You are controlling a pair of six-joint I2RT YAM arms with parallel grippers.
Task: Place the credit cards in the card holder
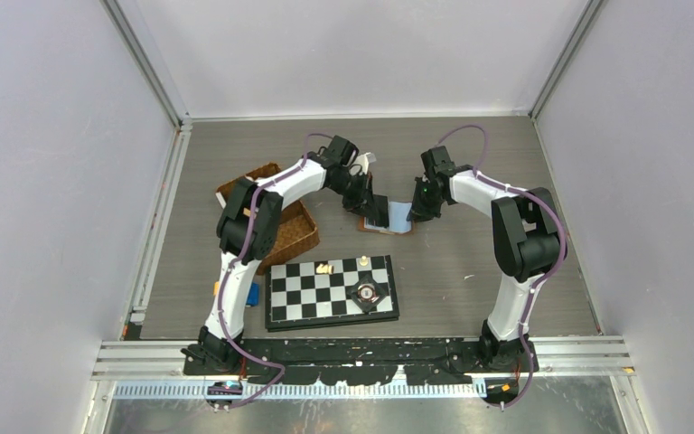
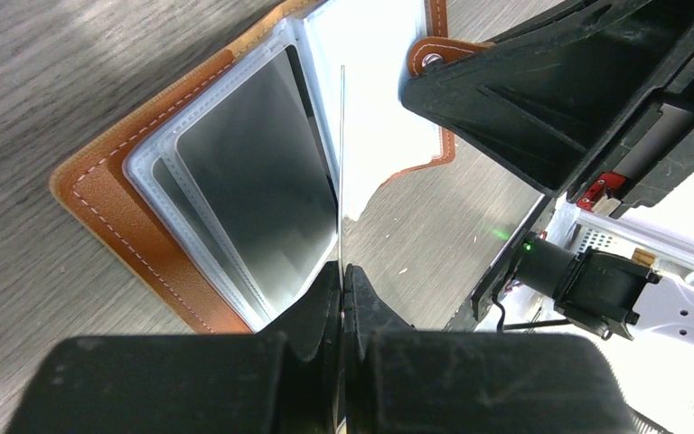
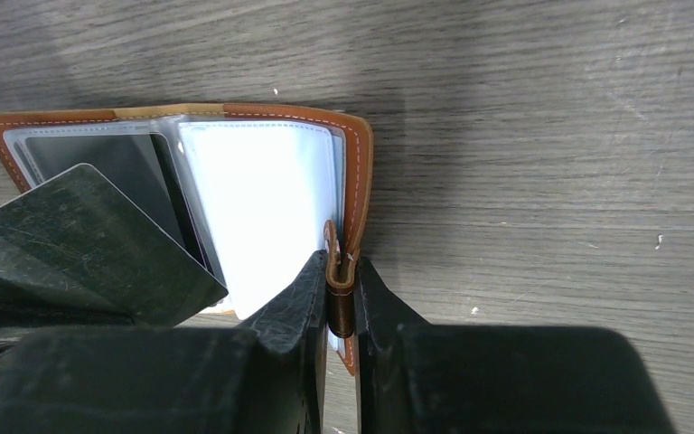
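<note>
The open brown leather card holder (image 1: pixel 399 217) lies on the table between my grippers, its clear sleeves showing white and dark pockets. My right gripper is shut on the holder's right edge at the strap (image 3: pixel 332 244). My left gripper is shut on a thin dark card, seen edge-on in the left wrist view (image 2: pixel 342 163) as it stands up from the fingertips, tilted over the holder's left pockets. Whether the card touches a sleeve cannot be told.
A wicker basket (image 1: pixel 294 235) sits at the left, beneath the left arm. A chessboard (image 1: pixel 303 298) with pieces and a dark square object lies at the front, a blue item (image 1: pixel 252 294) beside it. The table at the right front is clear.
</note>
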